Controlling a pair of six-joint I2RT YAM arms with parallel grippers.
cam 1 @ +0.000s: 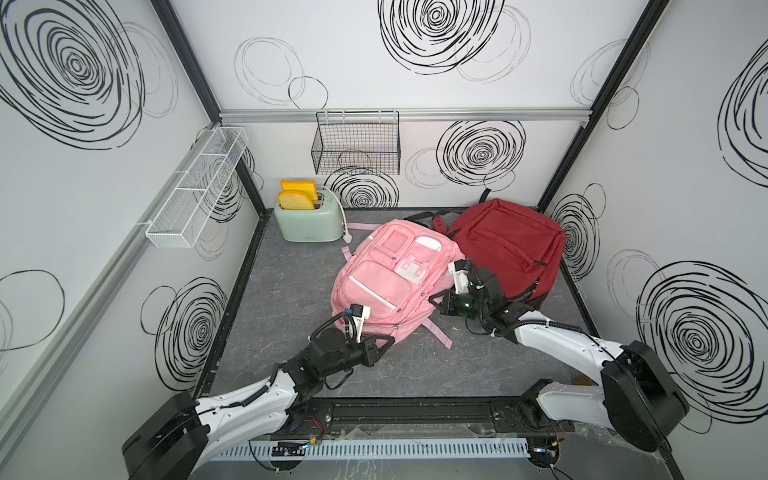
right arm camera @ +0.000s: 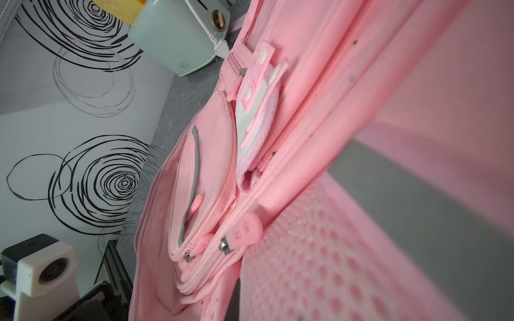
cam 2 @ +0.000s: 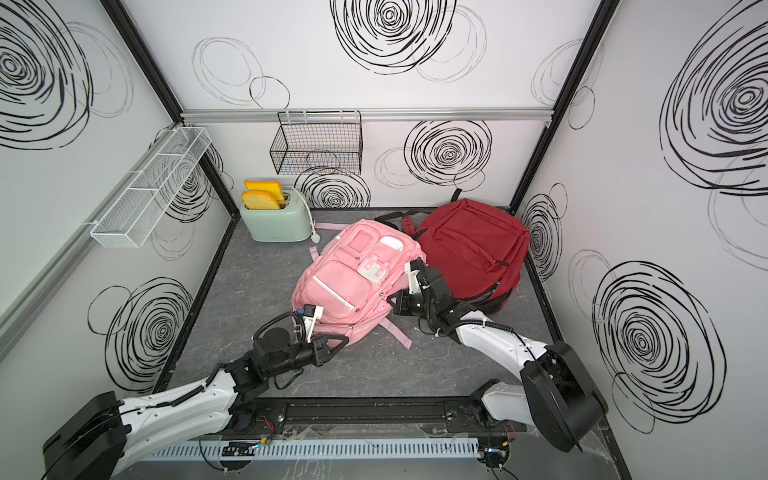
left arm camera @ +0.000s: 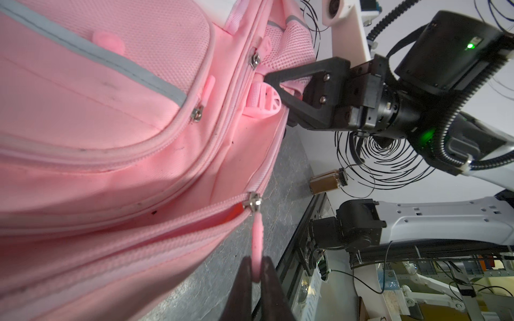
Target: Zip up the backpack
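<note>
The pink backpack [cam 1: 376, 280] lies front up. My left gripper is shut at its lower edge; a zipper pull [left arm camera: 257, 235] on slider [left arm camera: 252, 201] lies in line with its fingertips, and the zip shows a gap trailing left from the slider. My right gripper [cam 1: 433, 298] is at the bag's right side, by the mesh pocket and buckle; its fingertips are mostly hidden in the right wrist view.
A red backpack [cam 1: 512, 240] lies behind the right arm. A mint toaster [cam 1: 312, 224] with yellow slices stands back left. Wire baskets hang on the walls. Bare grey table [cam 1: 272, 312] shows left and front.
</note>
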